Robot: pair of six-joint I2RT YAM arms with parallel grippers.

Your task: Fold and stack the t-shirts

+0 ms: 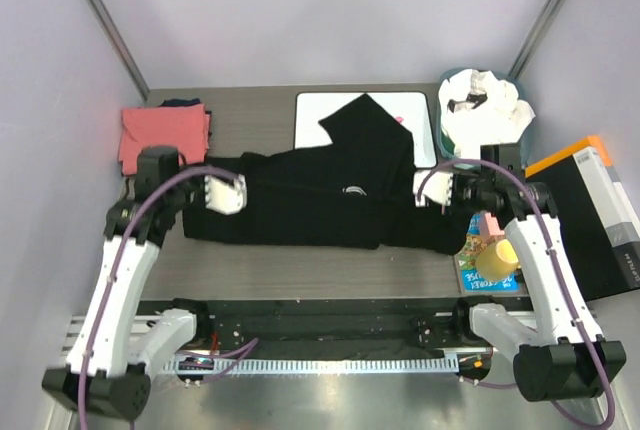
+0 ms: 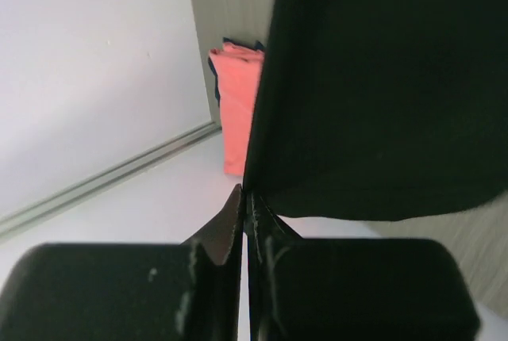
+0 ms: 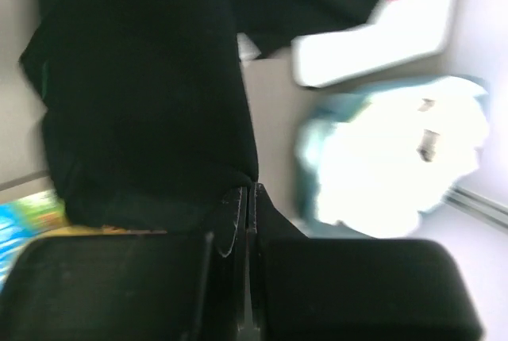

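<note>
A black t-shirt [image 1: 320, 200] is stretched wide across the middle of the table, one sleeve lying over the white board. At its left end my left gripper [image 1: 200, 180] is shut; in the left wrist view the fingertips [image 2: 244, 198] pinch an edge of the black cloth [image 2: 381, 95]. Over at the right end my right gripper [image 1: 450, 190] is shut too, and the right wrist view has black cloth [image 3: 151, 111] running into its fingertips [image 3: 252, 194]. Folded red fabric [image 1: 163, 138] lies on something dark at the back left. White cloth [image 1: 485, 115] fills the basket at the back right.
The white board [image 1: 310, 122] lies flat at the back, partly under the shirt. At the right are a book [image 1: 468, 275], a yellow cup [image 1: 497, 260] and a large black box [image 1: 585, 225]. A strip of bare table [image 1: 290, 275] shows in front.
</note>
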